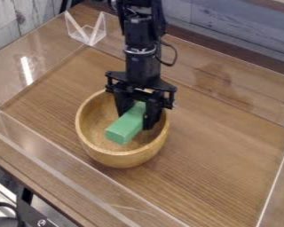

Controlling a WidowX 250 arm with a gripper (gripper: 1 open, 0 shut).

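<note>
In the camera view a tan bowl (100,143) sits on the wooden table near the middle. A green block (125,128) is held tilted over the bowl by my black gripper (131,112), which is shut on the block's upper end. The gripper's dark body hides part of the bowl's back rim and the top of the block.
The wooden table (222,164) is clear to the right and to the left of the bowl. A small clear object (85,27) stands at the back left. Dark cables show at the lower left edge.
</note>
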